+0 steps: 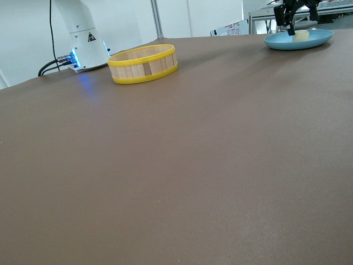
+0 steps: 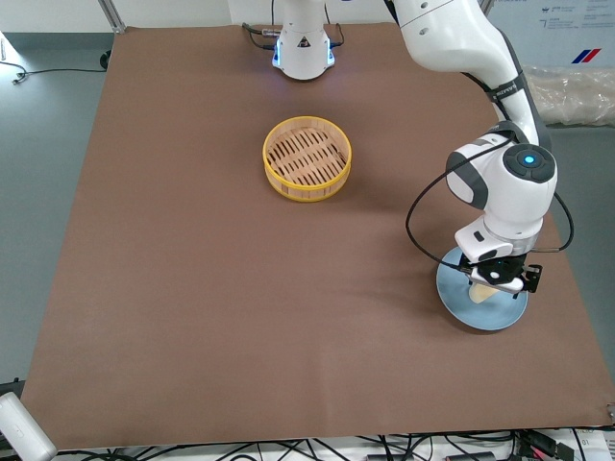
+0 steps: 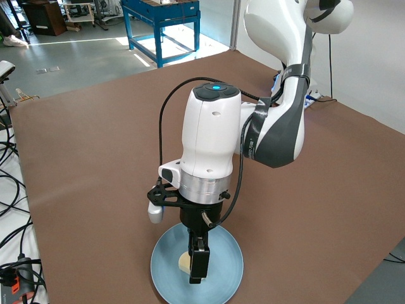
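Observation:
A light blue plate (image 2: 490, 313) lies on the brown table (image 2: 288, 317) at the right, holding a pale cream piece (image 1: 300, 35), partly hidden. My black gripper (image 3: 199, 256) points down over the plate, beside the piece; in the top view it is cut by the frame edge, and its fingers stand apart, low over the plate, with the piece resting on it. A round wooden basket with yellow rims (image 2: 307, 158) sits empty near the middle back of the table, left of the arm.
My own white base (image 2: 303, 53) with cables stands at the back edge. Cables and a white cylinder (image 2: 24, 428) lie beyond the front edge. The left and front of the table are bare.

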